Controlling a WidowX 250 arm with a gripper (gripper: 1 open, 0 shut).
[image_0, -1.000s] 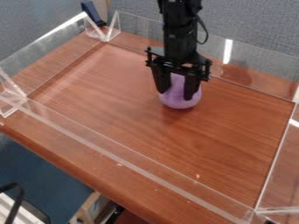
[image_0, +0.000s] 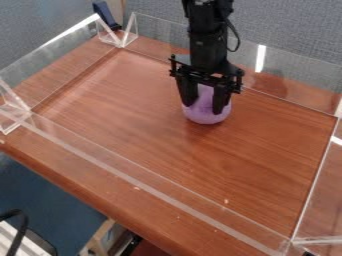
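Note:
A black arm reaches down from the top centre of the camera view, its gripper (image_0: 206, 84) low over a purple round object (image_0: 206, 109), which looks like a bowl or ball, on the wooden table (image_0: 147, 160). The fingers overlap the upper part of the purple object and hide some of it. Whether they grip it or only sit over it cannot be made out.
Clear plastic walls border the table on its sides. The left and front of the tabletop are bare. A dark blue floor (image_0: 40, 185) shows at lower left, with some equipment at the bottom corner.
The gripper has shifted very slightly to the right over the purple object; otherwise the scene looks the same.

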